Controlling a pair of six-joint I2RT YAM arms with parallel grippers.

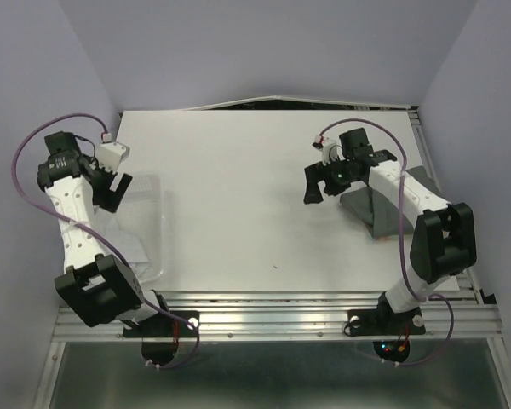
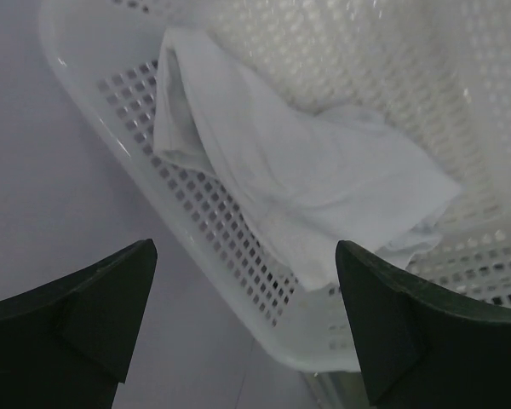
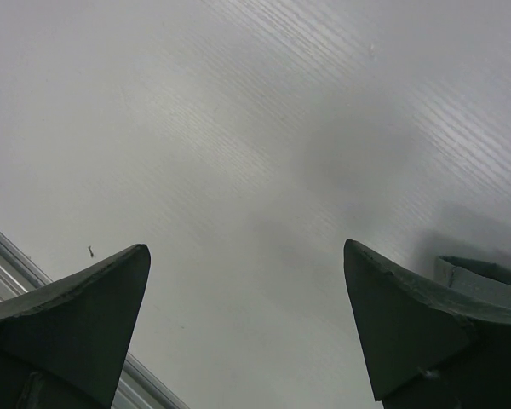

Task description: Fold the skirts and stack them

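Note:
White cloth [image 2: 289, 162], loosely crumpled, lies in the white perforated basket [image 1: 160, 221] at the table's left. Over the basket hangs my left gripper [image 1: 111, 189], open and empty; in the left wrist view the cloth shows beyond its fingers [image 2: 409, 315]. On the right part of the table lies a dark grey-green cloth [image 1: 383, 213], spread flat with one corner sticking out leftward; the right arm hides part of it. My right gripper [image 1: 315, 183] stands open above the table just left of that cloth, nothing between its fingers. A bit of the grey cloth [image 3: 481, 285] shows behind the right finger.
The white table [image 1: 230, 204] is bare across its middle, apart from a tiny dark speck [image 1: 275, 267]. Grey walls stand close at left, back and right. A metal rail [image 1: 272, 311] runs along the front edge.

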